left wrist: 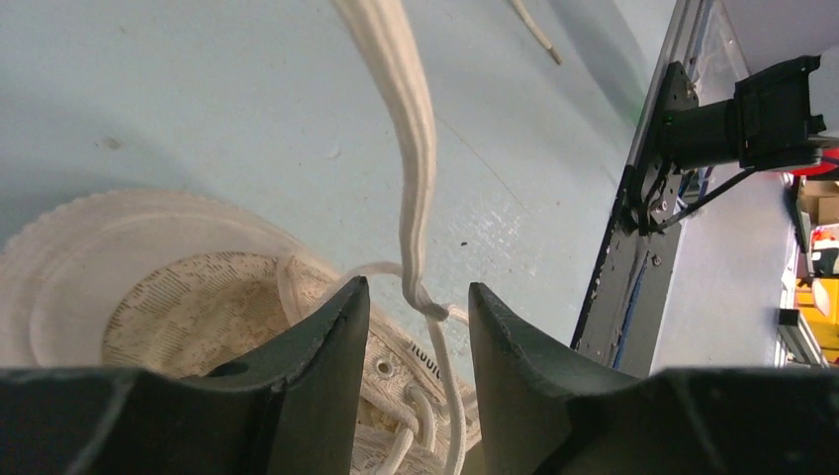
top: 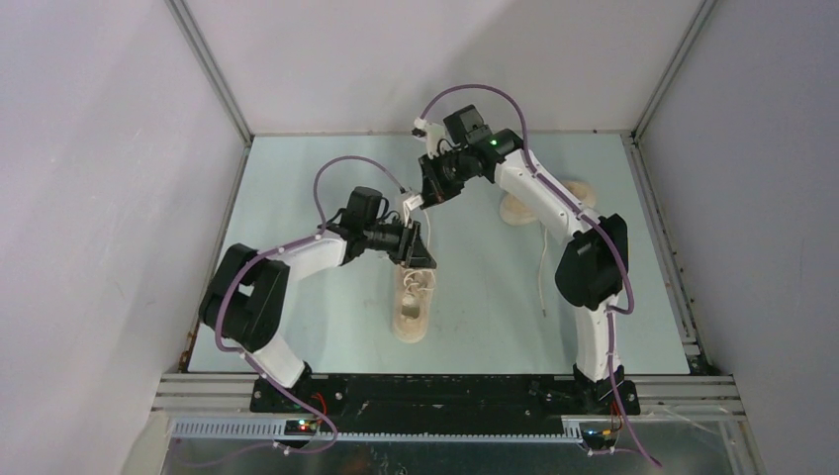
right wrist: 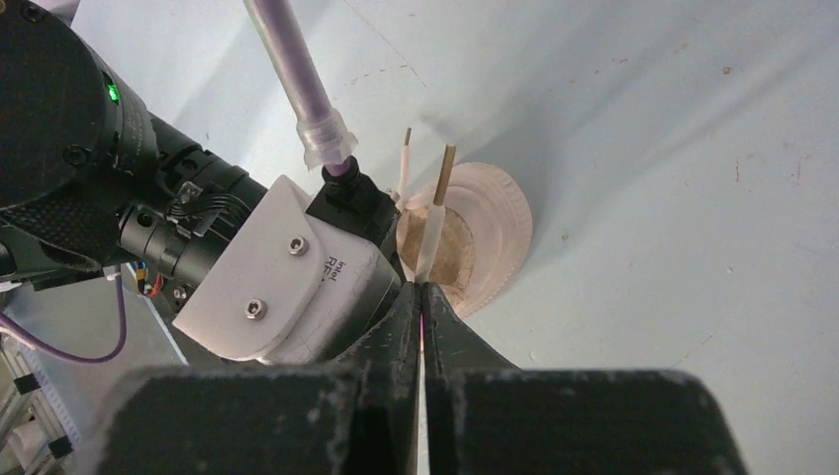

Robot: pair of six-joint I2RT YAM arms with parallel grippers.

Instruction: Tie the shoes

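A beige shoe (top: pixel 411 307) lies on the table with its heel toward the front edge. My left gripper (top: pixel 419 262) is over its laced part, fingers apart. In the left wrist view a pale lace (left wrist: pixel 416 168) passes between the separated fingers without being gripped, and a thinner strand runs down from it to the eyelets. Farther back and higher, my right gripper (top: pixel 426 204) is shut on a lace. In the right wrist view, the brown-tipped lace end (right wrist: pixel 432 223) sticks out of its fingertips; a second tip (right wrist: pixel 405 163) shows behind.
Another shoe (top: pixel 519 209) lies at the back right, partly under the right arm, its lace (top: pixel 542 272) trailing toward the front. The left arm (right wrist: pixel 297 277) is close to the right gripper. Bare table (top: pixel 485 307) lies right of the near shoe.
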